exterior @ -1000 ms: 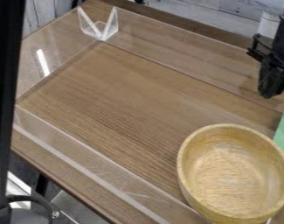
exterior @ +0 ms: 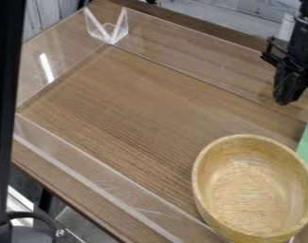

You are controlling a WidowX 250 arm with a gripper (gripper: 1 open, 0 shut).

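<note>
My black gripper (exterior: 285,93) hangs at the right edge of the camera view, above the wooden table (exterior: 131,104), with its fingertips pointing down and close together. It looks shut, and I see nothing held between its fingers. A light wooden bowl (exterior: 251,190) stands at the lower right, below the gripper in the view, and it looks empty.
A green object (exterior: 307,144) lies at the right edge beside the bowl. Clear plastic edging runs along the table, with a clear bracket (exterior: 105,28) at the back left. The middle and left of the table are clear. A dark post fills the left edge.
My gripper has shifted slightly to the left over the last second. The bowl and the green object have not moved.
</note>
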